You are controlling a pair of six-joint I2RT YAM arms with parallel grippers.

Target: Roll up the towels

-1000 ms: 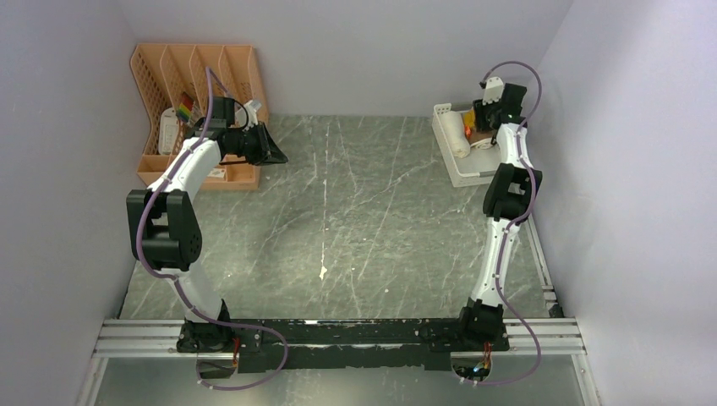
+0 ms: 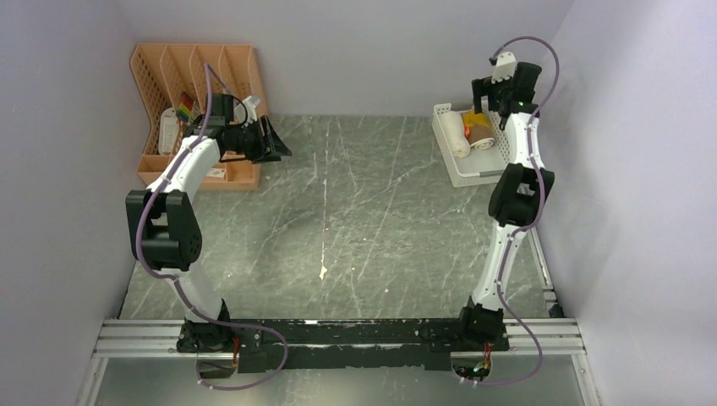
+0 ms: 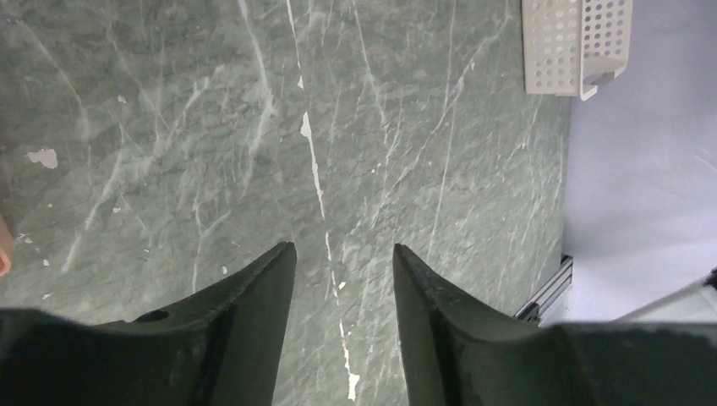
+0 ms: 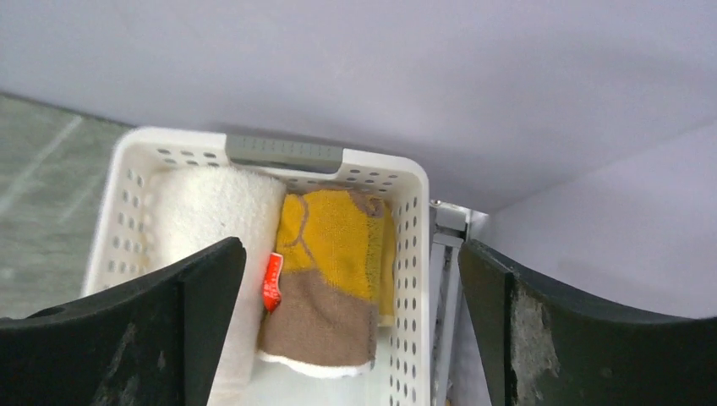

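The white basket (image 2: 478, 179) at the far right holds a rolled white towel (image 4: 216, 211) along its left side. Beside that towel lies a yellow-and-brown towel bundle (image 4: 334, 262), with a small red tag (image 4: 272, 282) between the two. Above the basket hangs my right gripper, its fingers wide apart and nothing between them. My left gripper is over the bare table near the wooden rack, its fingers (image 3: 264, 313) apart with only tabletop showing between.
A wooden rack (image 2: 193, 52) with dividers and several items stands at the back left, behind the left arm. The grey marbled table (image 2: 355, 228) is clear in the middle. Walls close in behind and to the right of the basket.
My right gripper has risen up and back from inside the basket and opened; the towels stay in the basket. My left gripper's fingers have spread apart while its arm has barely moved.
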